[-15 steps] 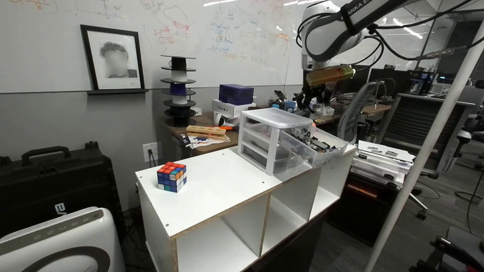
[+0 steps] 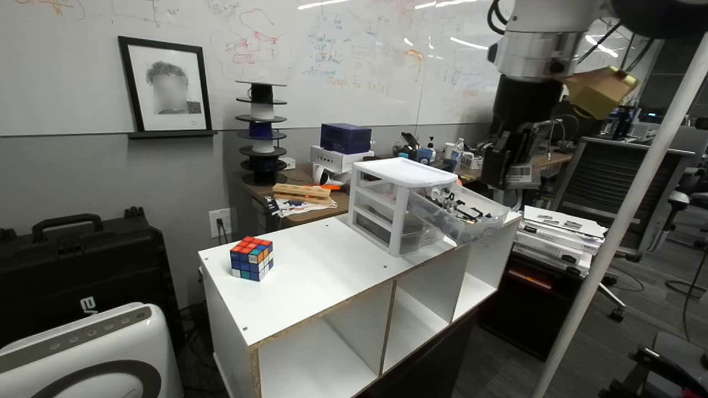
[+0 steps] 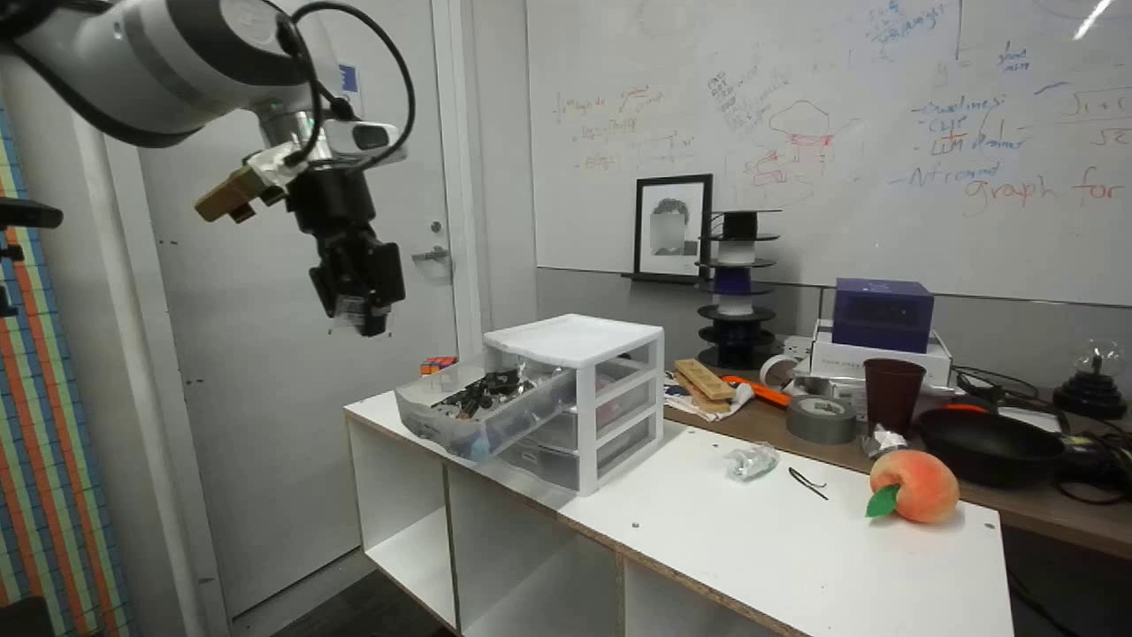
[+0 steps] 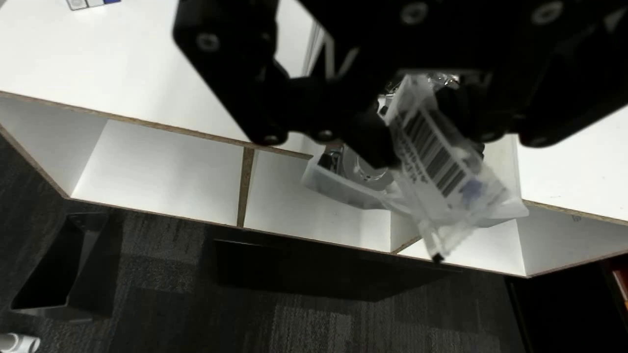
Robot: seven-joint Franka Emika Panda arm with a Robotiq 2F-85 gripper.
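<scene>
My gripper is shut on a clear plastic bag (image 4: 438, 170) with a barcode label, which hangs down from between the dark fingers in the wrist view. In exterior view 2, the gripper (image 3: 361, 308) hangs in the air above and to the left of the open drawer (image 3: 451, 419). The bag's label (image 2: 519, 175) shows just beside the gripper (image 2: 499, 179) in exterior view 1. The drawer, pulled out of a small white-framed drawer unit (image 3: 573, 329), tilts downward and holds dark and metallic small parts. What the bag contains is hard to make out.
A Rubik's cube (image 2: 252, 257) stands at one end of the white shelf top (image 2: 318, 265). At the other end lie a crumpled clear bag (image 3: 753, 461), a thin black item (image 3: 808, 483) and a peach (image 3: 914, 487). A pale pole (image 2: 620, 219) rises near the arm.
The arm has come toward the exterior view 1 camera and shifted right. The gripper, earlier in plain view above and behind the drawer unit, now shows in front of and above the drawer's right end.
</scene>
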